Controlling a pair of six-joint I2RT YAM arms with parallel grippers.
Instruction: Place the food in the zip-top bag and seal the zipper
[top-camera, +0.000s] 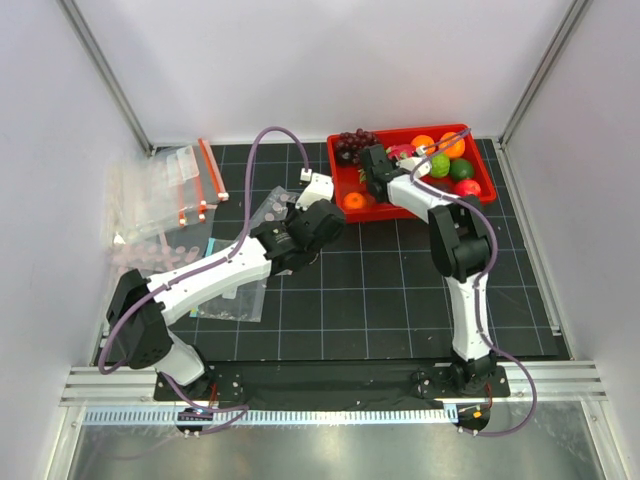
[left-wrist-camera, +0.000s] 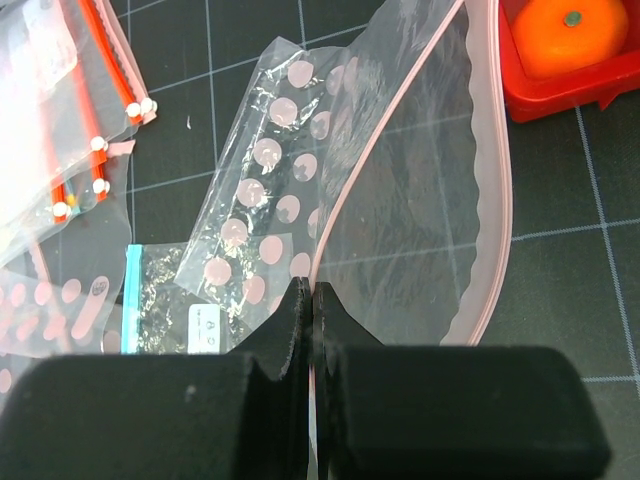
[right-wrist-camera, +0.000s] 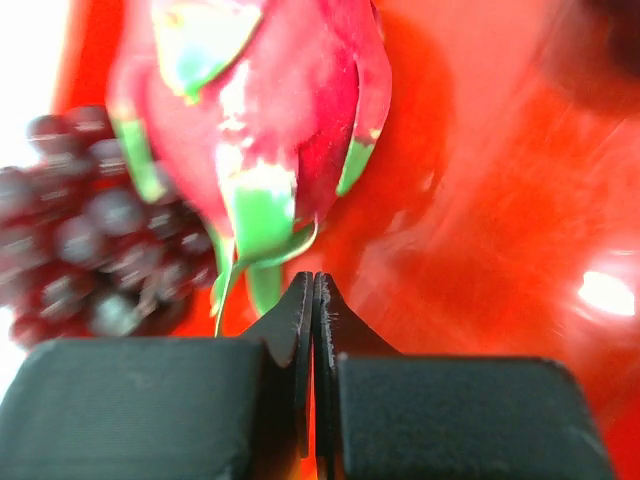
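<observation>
In the red tray (top-camera: 485, 195) lies the pink dragon fruit (right-wrist-camera: 270, 110), its green leaf tips pointing at my right gripper. That gripper is shut with nothing between its fingers, and the dragon fruit sits outside them, just beyond the tips. In the top view the right arm hides much of the fruit. My left gripper is shut on the pink-rimmed edge of a clear zip top bag (left-wrist-camera: 400, 220). The bag's mouth gapes, its other rim bowed to the right; no food shows inside.
Dark grapes (right-wrist-camera: 95, 230) lie beside the dragon fruit. Elsewhere in the tray are a small orange fruit (top-camera: 354, 201), a green fruit (top-camera: 440, 165), an avocado (top-camera: 462, 169) and a red fruit (top-camera: 467, 187). Other zip bags (top-camera: 165, 205) lie at left. The front mat is clear.
</observation>
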